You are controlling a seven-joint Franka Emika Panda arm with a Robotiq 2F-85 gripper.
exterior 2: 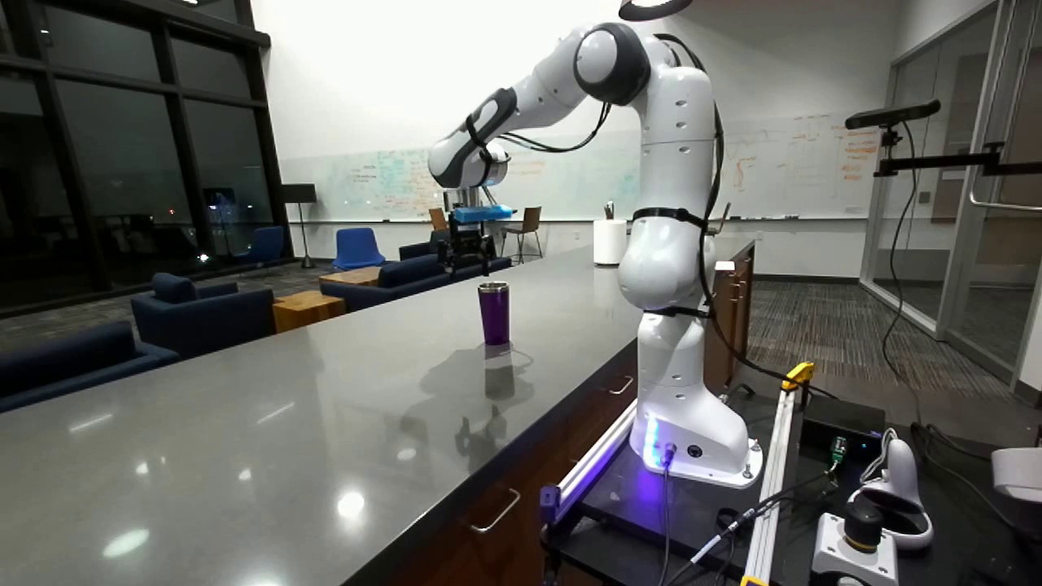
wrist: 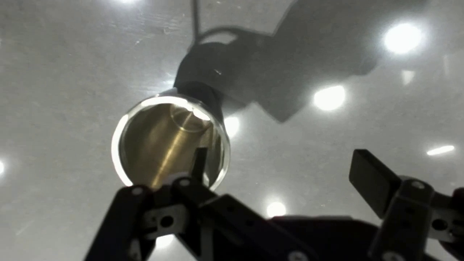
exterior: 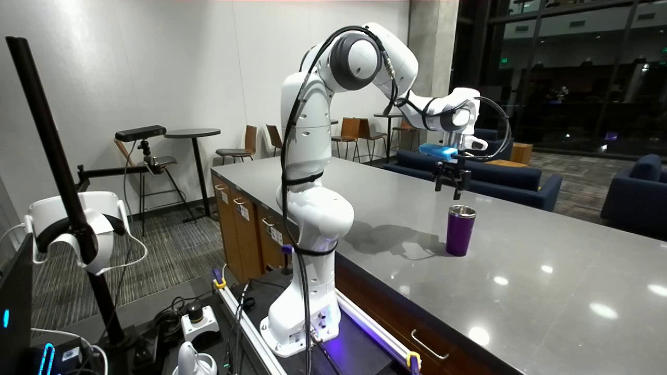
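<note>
A purple tumbler [exterior: 460, 232] with a steel rim stands upright and lidless on the grey counter; exterior view 2 shows the same tumbler [exterior 2: 495, 317]. In the wrist view I look down into the metal inside of the tumbler [wrist: 152, 143], which appears empty. My gripper [exterior: 447, 190] hangs above the rim, fingers pointing down. Its fingers are spread wide in the wrist view, where the gripper has bare counter showing in its gap. One finger overlaps the tumbler's rim in that view; the other is well to the right of it. Nothing is held.
The long grey counter [exterior 2: 273, 420] is clear around the tumbler. A white container [exterior 2: 610, 242] stands at its far end in exterior view 2. Dark sofas [exterior: 500, 181] stand beyond the counter, and the robot's base is on a cart beside it.
</note>
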